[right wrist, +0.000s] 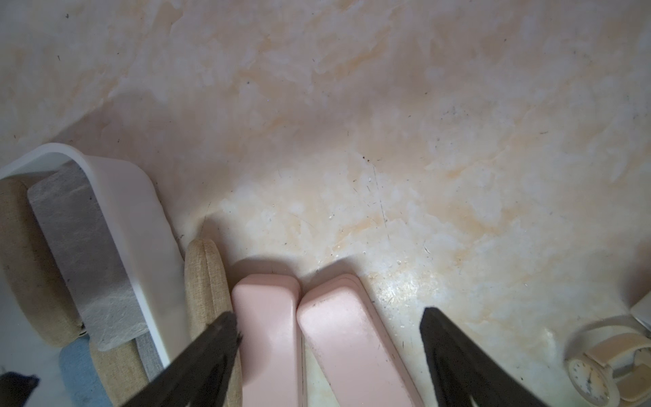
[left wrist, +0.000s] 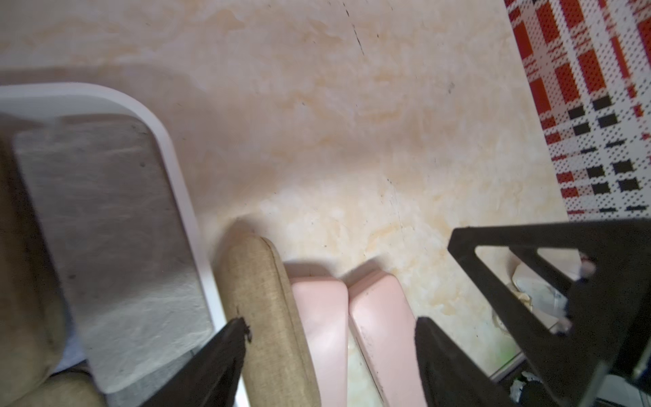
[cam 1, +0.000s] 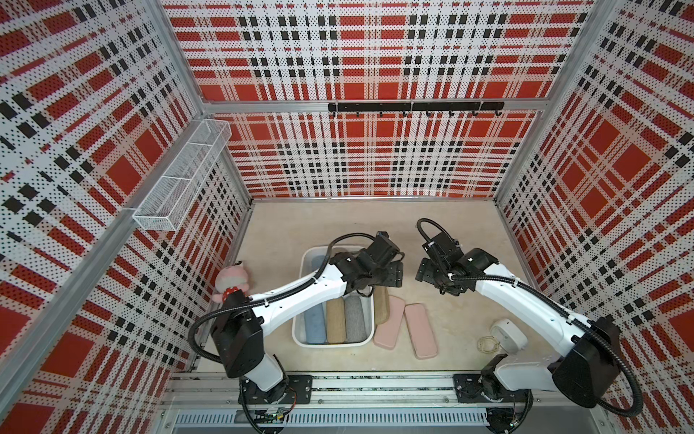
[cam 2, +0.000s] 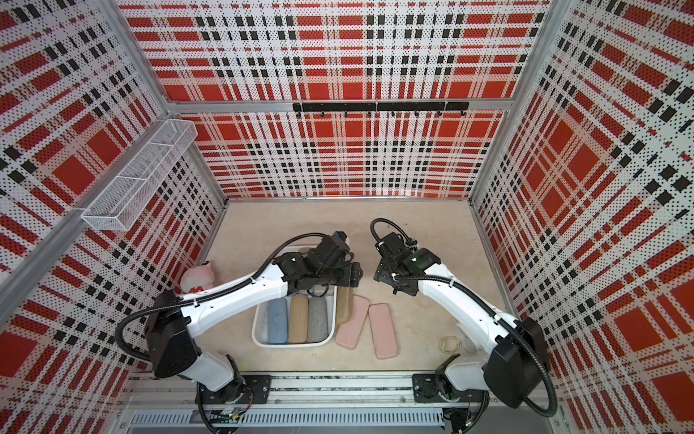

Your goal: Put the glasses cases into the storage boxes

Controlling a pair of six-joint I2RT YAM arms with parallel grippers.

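Note:
A white storage box [cam 1: 296,337] holds blue, tan and grey glasses cases. Outside its right wall lie a tan case [left wrist: 261,312] and two pink cases, one nearer the box [right wrist: 268,325] and one farther from it [right wrist: 346,325]. My left gripper is open and empty, above the box's right edge and the outside tan case. My right gripper hangs above the table to the right, just over the cases' far ends in its wrist view, its fingers apart with nothing between them.
A pink plush toy [cam 1: 230,280] sits at the left edge. A white round object with a yellow loop [cam 1: 509,334] lies at the front right. The table's back stretch is clear; a wire basket [cam 1: 180,181] hangs on the left wall.

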